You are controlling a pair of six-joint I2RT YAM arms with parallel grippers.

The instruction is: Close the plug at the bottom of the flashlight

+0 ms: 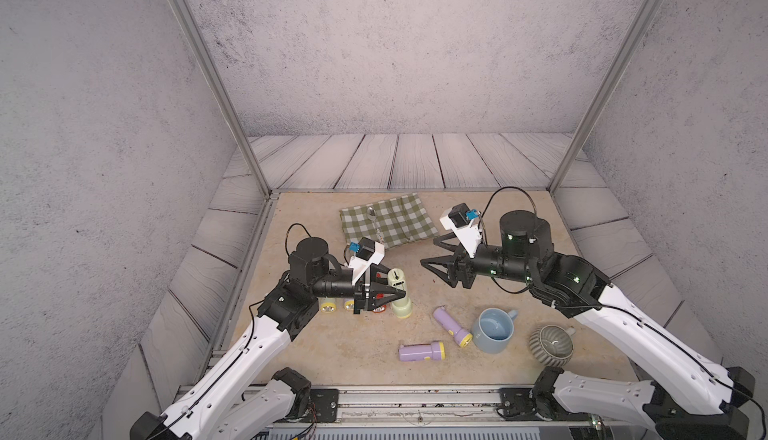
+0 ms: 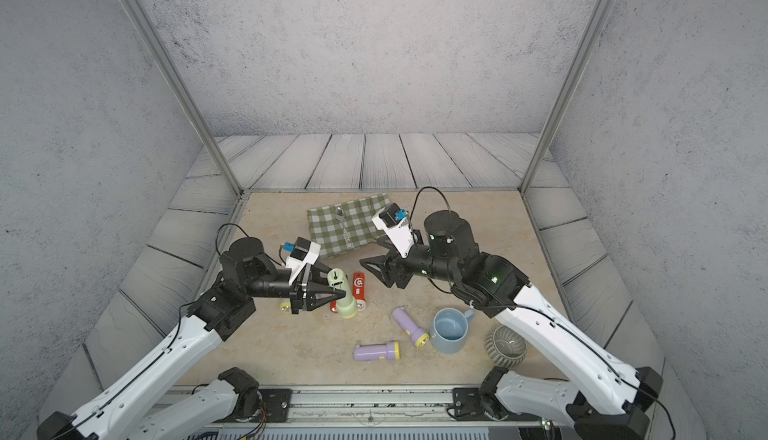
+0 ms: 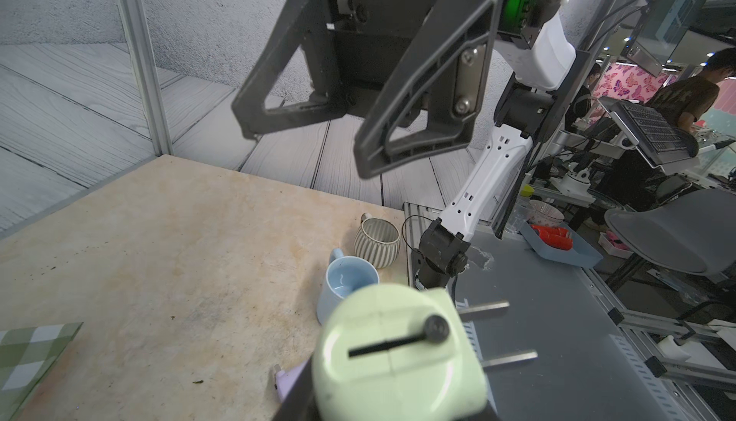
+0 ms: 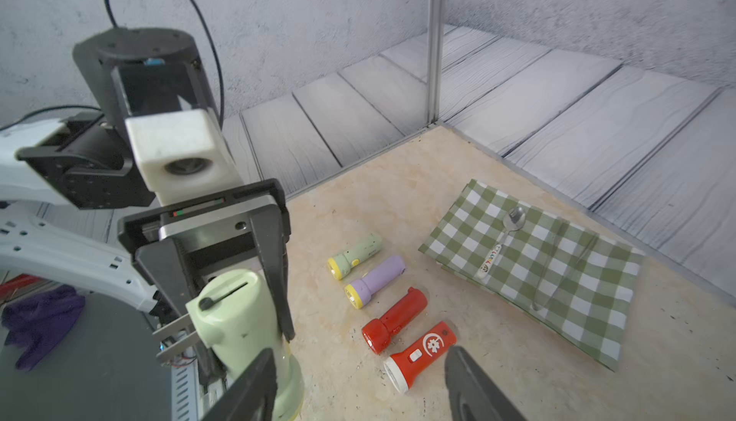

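Note:
A pale green flashlight is held roughly upright by my left gripper, its bottom end up. The bottom end has a dark slot with a black knob at one end. Two metal plug prongs stick out sideways from that end, unfolded. In the right wrist view these prongs point left, away from my right gripper. That gripper hangs open and empty, a short way right of the flashlight and apart from it. The left fingertips are mostly hidden behind the flashlight in the left wrist view.
Below lie red flashlights, a purple one and another green one. Two more purple flashlights lie in front, near a blue mug and a ribbed cup. A checkered cloth with a spoon lies behind.

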